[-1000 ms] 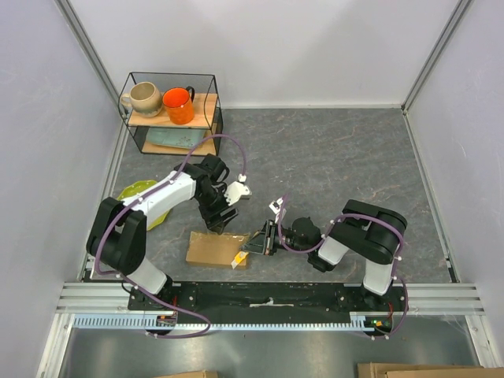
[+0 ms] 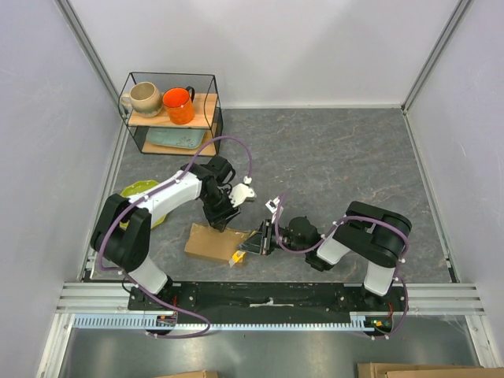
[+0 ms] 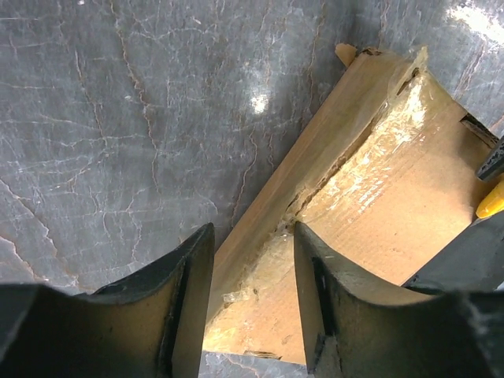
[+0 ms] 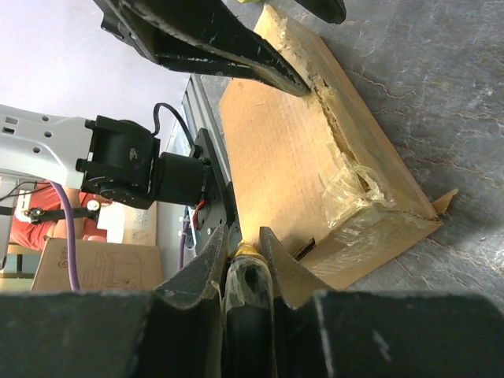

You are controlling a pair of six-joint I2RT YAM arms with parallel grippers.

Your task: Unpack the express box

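A brown cardboard box [image 2: 211, 242] with clear tape along its edge rests near the table's front edge. My left gripper stands part open over the taped long edge [image 3: 335, 169], nothing held between its fingers. In the right wrist view, one left fingertip [image 4: 293, 80] touches or nearly touches the tape seam. My right gripper is shut on a black-and-yellow tool [image 4: 246, 287], apparently a cutter. Its yellow part [image 2: 237, 257] is at the box's right end, close to a dark slot in the cardboard; the tip is hidden.
A wire rack [image 2: 218, 118] with a beige mug [image 2: 145, 98] and an orange mug [image 2: 179, 107] stands at the back left. Behind the left arm sits a yellow-green bowl [image 2: 135, 189]. The back right of the table is clear.
The box has turned slightly, its left end shifting toward the back. My left gripper has moved a little right. The right arm has hardly moved, still with the tool.
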